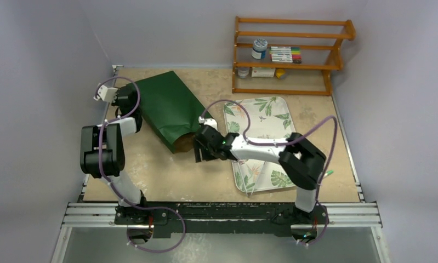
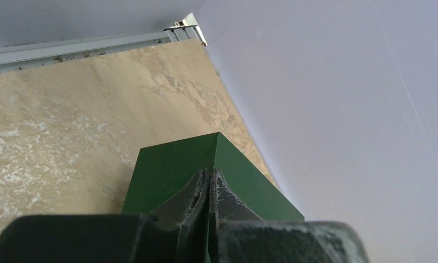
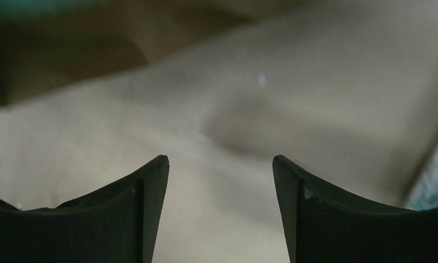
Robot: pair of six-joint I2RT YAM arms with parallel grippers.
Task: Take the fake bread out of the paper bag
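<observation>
The green paper bag (image 1: pixel 170 107) lies on the left half of the table, its brown open mouth (image 1: pixel 183 143) toward the front right. My left gripper is shut at the bag's closed back end, a green corner at its fingers; whether paper is pinched between them is unclear. My right gripper hangs over bare table beside the bag's mouth (image 3: pixel 68 60), its fingers apart with nothing visible between them. No bread is visible.
A leaf-patterned tray (image 1: pixel 277 178) lies at the right, under my right arm. A wooden rack (image 1: pixel 290 90) with jars and markers stands at the back. The front-left table is clear.
</observation>
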